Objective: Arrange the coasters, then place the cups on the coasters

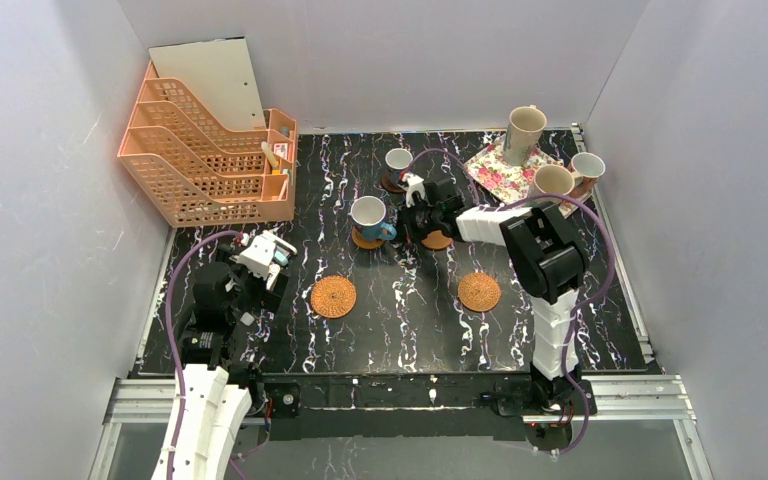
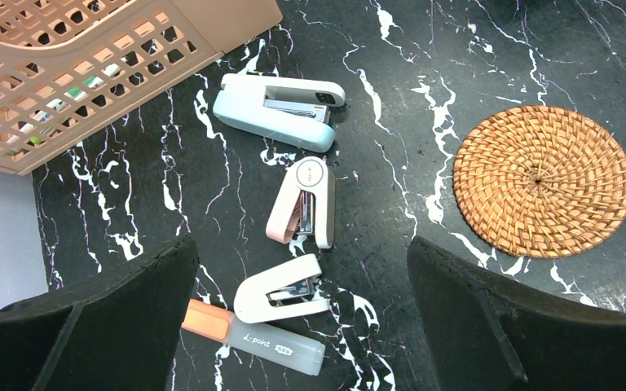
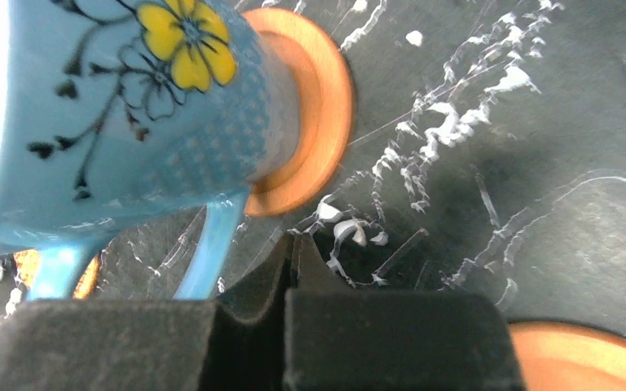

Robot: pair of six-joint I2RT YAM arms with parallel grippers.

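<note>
A blue cup with a yellow flower [image 3: 155, 138] stands upright, slightly off-centre, on a round coaster [image 1: 359, 241]. Its handle [image 1: 388, 232] points right. My right gripper is shut, nothing visible between its fingers, close beside that handle; contact cannot be made out. Partly under the right arm lies another coaster [image 1: 436, 241]. Behind, a grey-blue cup [image 1: 397, 157] sits on a darker coaster [image 1: 388, 184]. Two bare woven coasters, a left one [image 1: 333, 297] and a right one [image 1: 479, 292], lie nearer the front. My left gripper stands open above several staplers.
An orange rack [image 1: 210, 165] fills the back left. At back right, a flowered tray [image 1: 495, 178] bears beige cups, among them a tall one [image 1: 525, 135]. Beneath the left gripper, the staplers, one blue, and a highlighter [image 2: 281, 346] lie on the table. Front middle is clear.
</note>
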